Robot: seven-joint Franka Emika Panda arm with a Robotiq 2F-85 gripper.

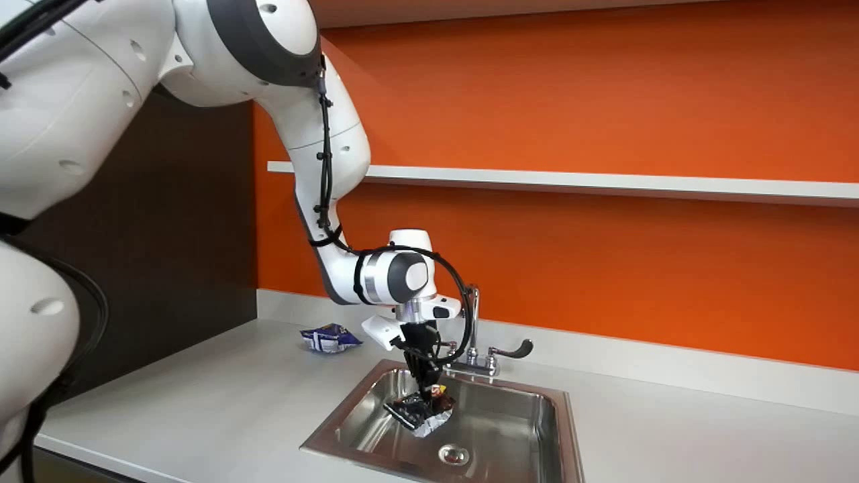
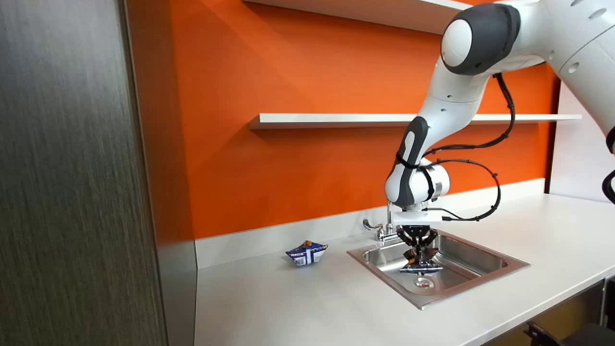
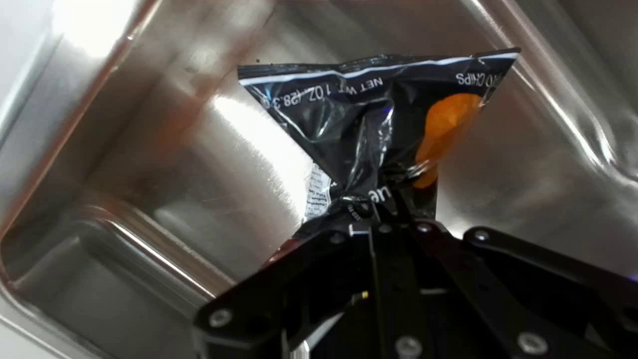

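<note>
Pinched between the fingertips of my gripper is a crinkled black chip bag (image 3: 353, 113) with white lettering and an orange patch. The bag's middle is gathered at the fingers, which are shut on it. In exterior view 1 the gripper (image 1: 427, 393) points down into the sink, with the black bag (image 1: 409, 410) inside the basin outline. The steel sink (image 1: 503, 431) has its drain just in front of the bag. Whether the bag touches the basin floor I cannot tell. A second bag, blue and white (image 1: 330, 338), lies on the counter left of the sink.
A chrome faucet (image 1: 473, 330) with lever handles stands behind the sink, close to my wrist. The sink rim (image 2: 398, 294) surrounds the gripper. Bare counter (image 1: 684, 426) stretches to the right, and a white shelf (image 1: 612, 181) runs along the orange wall above.
</note>
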